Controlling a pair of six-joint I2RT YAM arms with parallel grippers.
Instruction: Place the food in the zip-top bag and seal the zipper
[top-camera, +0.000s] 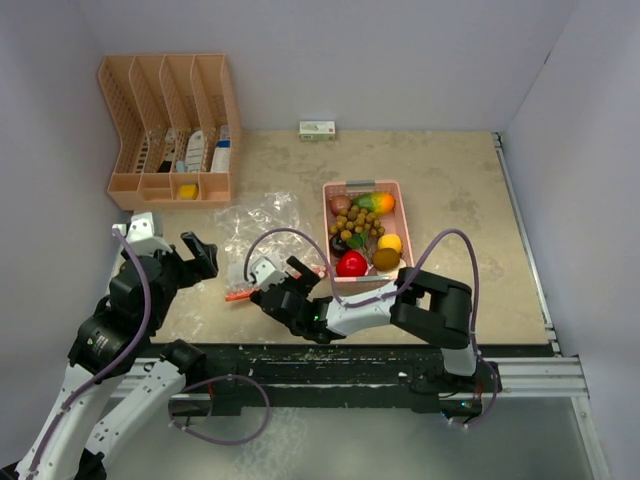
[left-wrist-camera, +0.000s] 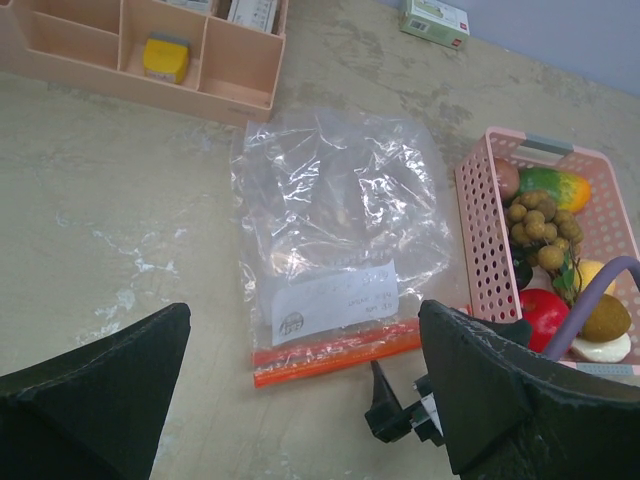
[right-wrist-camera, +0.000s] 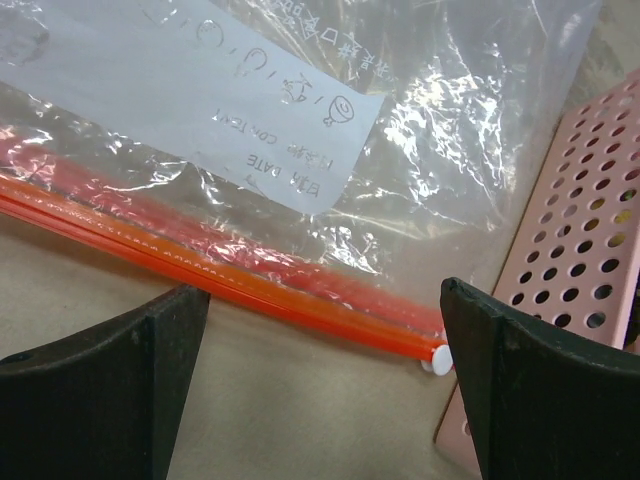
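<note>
The clear zip bag (left-wrist-camera: 330, 190) lies flat on the table, its orange zipper strip (left-wrist-camera: 320, 370) along the near edge and a white label (left-wrist-camera: 335, 300) on it. In the right wrist view the strip ends in a small white tip (right-wrist-camera: 442, 360). My right gripper stands open above this end of the strip, nothing held. Toy food fills the pink basket (top-camera: 327, 235) right of the bag: a red tomato (top-camera: 351, 264), a lemon (top-camera: 390, 242), a brown fruit (top-camera: 386, 259) and others. Off to the left, my left gripper is open and empty.
At the back left stands a peach-coloured divided rack (top-camera: 125, 185) with a yellow item (top-camera: 188, 191) inside. A small green-and-white box (top-camera: 317, 130) sits by the back wall. Right of the basket the table is bare. The basket's wall is close to the bag's right side.
</note>
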